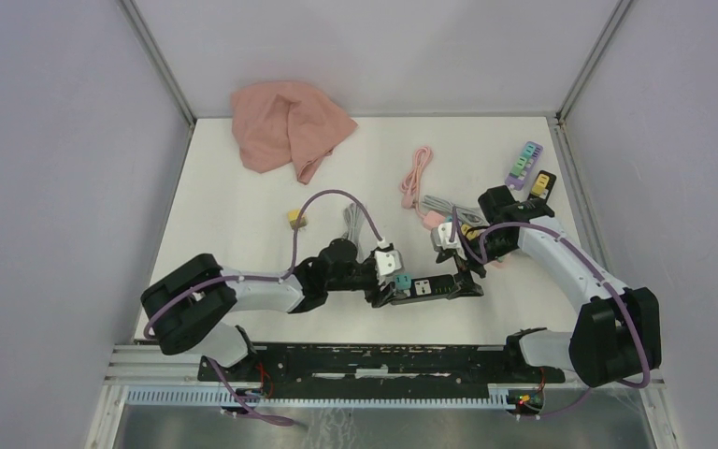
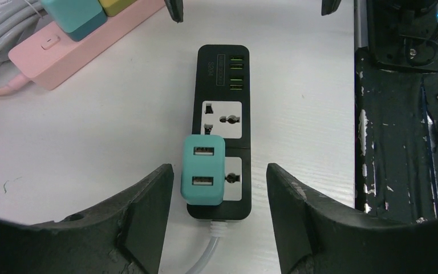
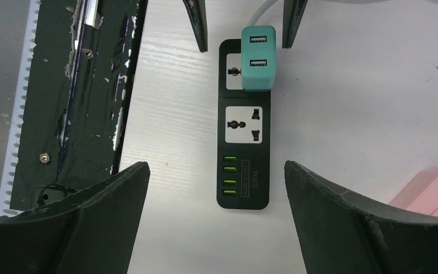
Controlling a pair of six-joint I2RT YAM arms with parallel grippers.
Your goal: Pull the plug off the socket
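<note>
The teal plug (image 2: 203, 169) with two USB ports sits in the end socket of a black power strip (image 2: 222, 91), at the cable end. My left gripper is part open, its fingers (image 2: 155, 191) on either side of that end and apart from it. In the right wrist view, the left fingertips (image 3: 203, 45) flank the same teal plug (image 3: 258, 57). At the strip's USB end stands my right gripper, open, one finger (image 3: 319, 188) on each side, nothing held. The top view shows the left gripper partly covering the plug (image 1: 402, 280).
A pink power strip (image 2: 85, 43) with plugs lies beyond, partly behind the right arm. Grey cable (image 1: 352, 223), a yellow block (image 1: 296, 218) and a pink cloth (image 1: 290, 126) lie farther back. The black table edge (image 2: 402, 142) runs along the front.
</note>
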